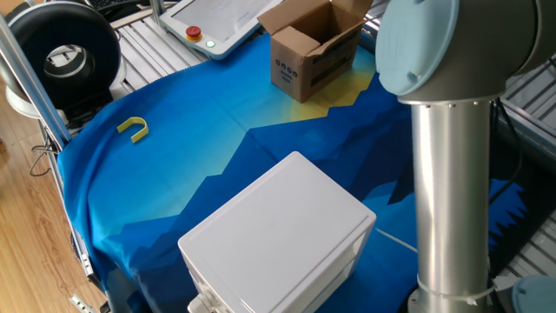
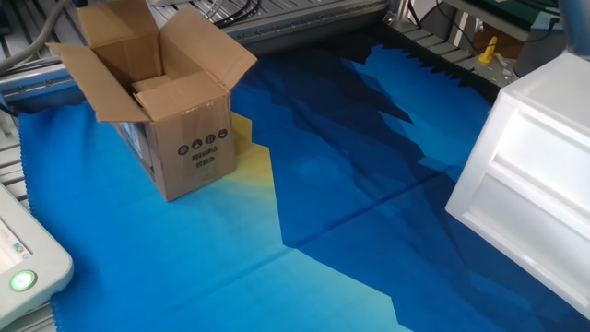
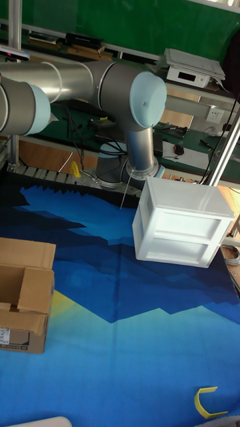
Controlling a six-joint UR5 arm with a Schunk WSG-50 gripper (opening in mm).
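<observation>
No view shows my gripper; only parts of the arm [image 3: 135,93] appear, its forearm running off the left edge of exterior view 3. On the blue cloth stands a white drawer unit [image 1: 278,230], with both drawer fronts closed in exterior view 3. An open cardboard box [image 2: 194,138] rests across the cloth from it, its flaps spread and another piece of cardboard inside. Apart from both, a yellow curved strip [image 1: 133,129] lies on the cloth. The same strip [image 3: 206,403] shows at the lower right of exterior view 3.
A tablet-like panel [image 1: 221,22] with a red button [image 1: 194,33] sits beyond the cloth's edge. A black round object [image 1: 65,61] stands at the left. Between the box and the drawer unit the cloth [image 2: 341,203] is bare.
</observation>
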